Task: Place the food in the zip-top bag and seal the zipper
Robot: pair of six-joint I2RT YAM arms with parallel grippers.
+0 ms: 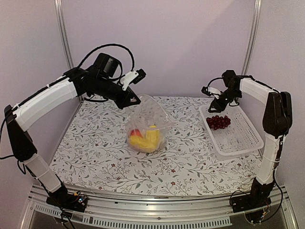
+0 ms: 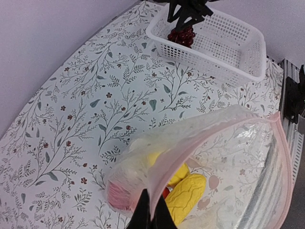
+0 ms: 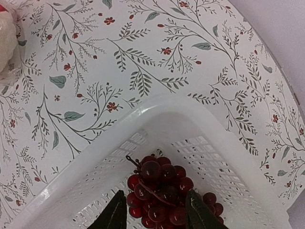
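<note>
A clear zip top bag (image 1: 151, 113) stands near the table's middle, with yellow food (image 1: 145, 140) and a red piece (image 1: 136, 133) inside. My left gripper (image 1: 135, 101) is shut on the bag's rim; in the left wrist view the pinkish rim (image 2: 164, 168) runs between its fingers and the mouth gapes to the right. Dark red grapes (image 3: 159, 191) lie in a corner of the white basket (image 1: 238, 153). Just above them is my right gripper, its fingers apart on either side of the bunch and not closed on it.
Around the grapes the basket walls (image 3: 178, 107) rise close to my right gripper. Bare patterned table (image 1: 188, 162) lies between bag and basket, and more free room (image 1: 90, 148) is left of the bag.
</note>
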